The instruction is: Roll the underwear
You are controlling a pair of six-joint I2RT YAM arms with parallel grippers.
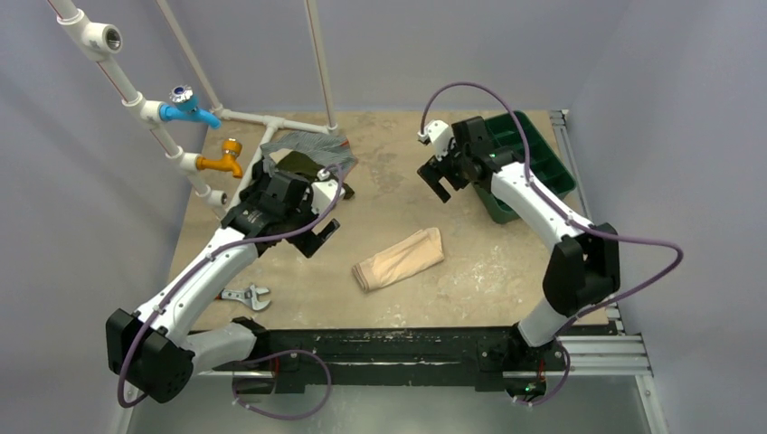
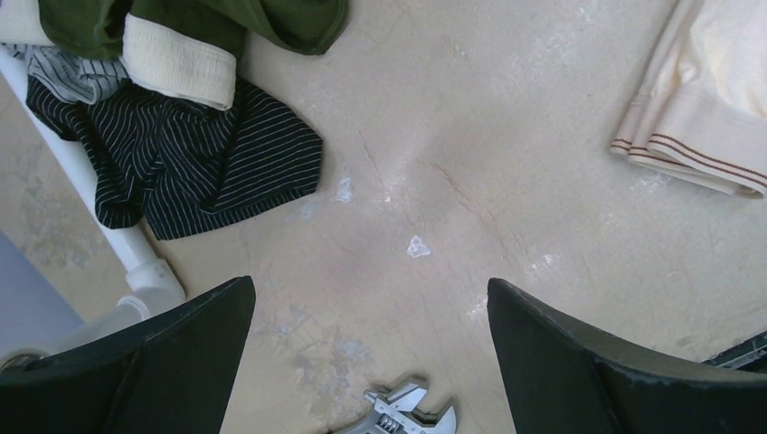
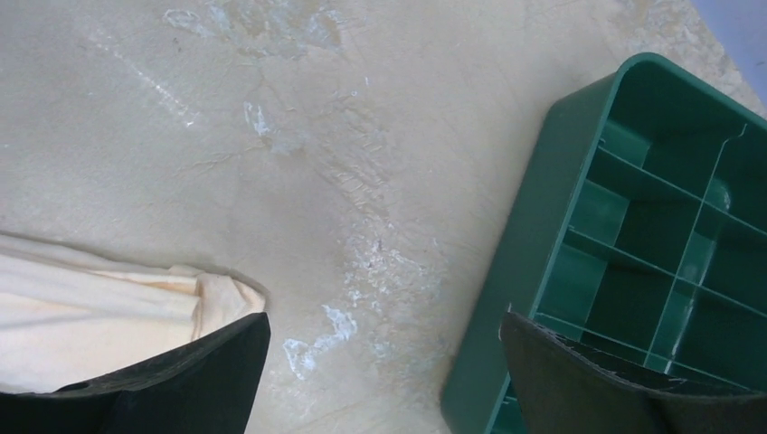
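A peach-coloured underwear point(image 1: 400, 259) lies folded into a flat, slanted strip at the middle of the table. Its left end shows stacked layers with thin brown lines, and in the left wrist view this part of the underwear point(image 2: 696, 117) is at the upper right. The other end of the underwear point(image 3: 99, 312) appears at lower left in the right wrist view. My left gripper point(image 1: 317, 238) stands open to the upper left of the cloth, apart from it. Up and to the right of the cloth, my right gripper point(image 1: 440, 183) is open too, with only bare table between its fingers.
A green divided box point(image 1: 497, 210) stands at the back right, close beside my right gripper. Other clothes point(image 2: 199, 154) lie in a pile by the white pipe point(image 2: 81, 167) at left. An adjustable wrench point(image 2: 402, 411) rests at front left.
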